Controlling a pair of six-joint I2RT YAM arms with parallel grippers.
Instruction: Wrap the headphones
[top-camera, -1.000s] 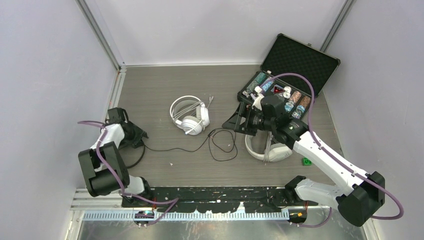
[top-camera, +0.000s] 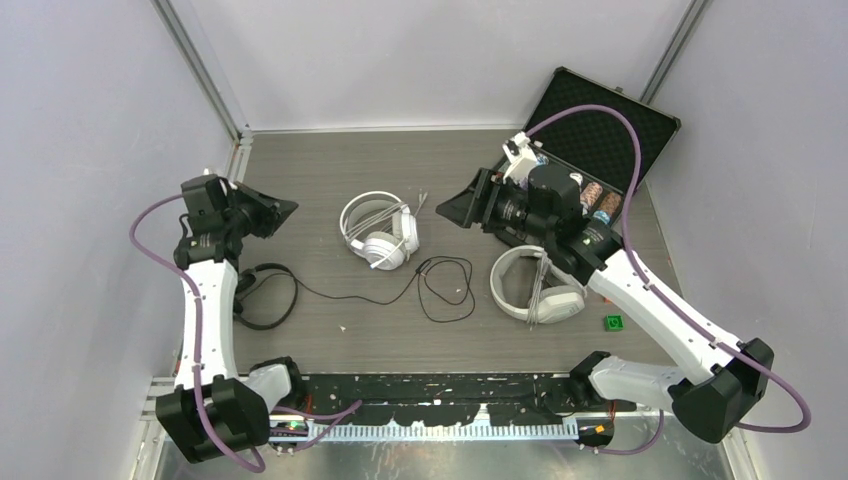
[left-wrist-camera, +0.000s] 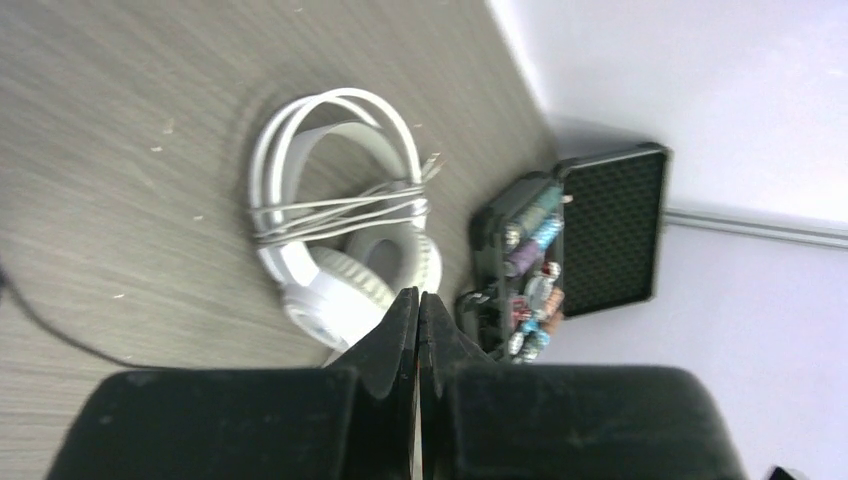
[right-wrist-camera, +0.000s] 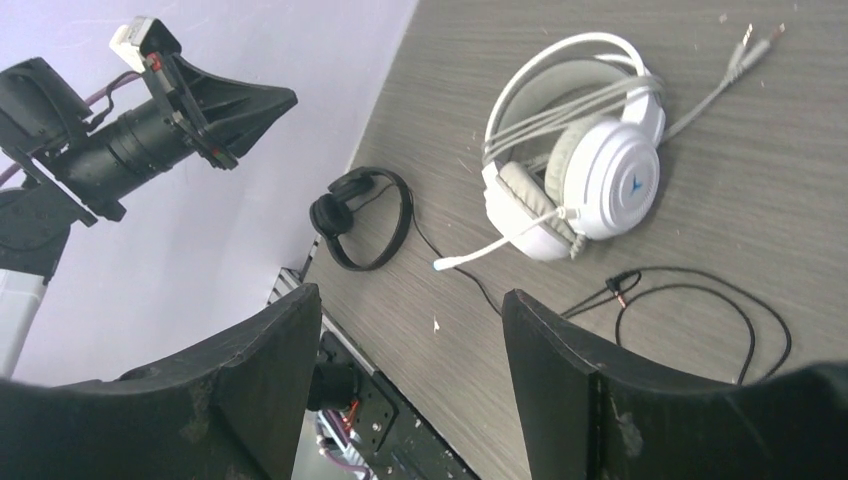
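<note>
At the left of the table lies a black headphone (top-camera: 247, 284), its thin black cable (top-camera: 352, 298) running right and ending in loose loops near the middle. White headphones with a mic (top-camera: 381, 232) rest at the table's centre, their own cord wound around them. A second white wrapped pair (top-camera: 556, 301) is to the right, partly under my right arm. Above the black headphone hangs my left gripper (top-camera: 290, 209), shut with nothing between its fingers. Over the right of centre my right gripper is raised, its fingers parted and the gap empty.
Behind my right arm stands a black case (top-camera: 606, 118) with its lid up, holding rolls of chips. A small green block (top-camera: 613, 323) lies at the right. The table's front middle is clear apart from a white fleck.
The fingers of my left gripper closed at the black headphone without catching hold of it. My left gripper has risen off the black headphone, which now shows, and its arm is stretched further back. The right gripper has moved slightly back and toward the left.
</note>
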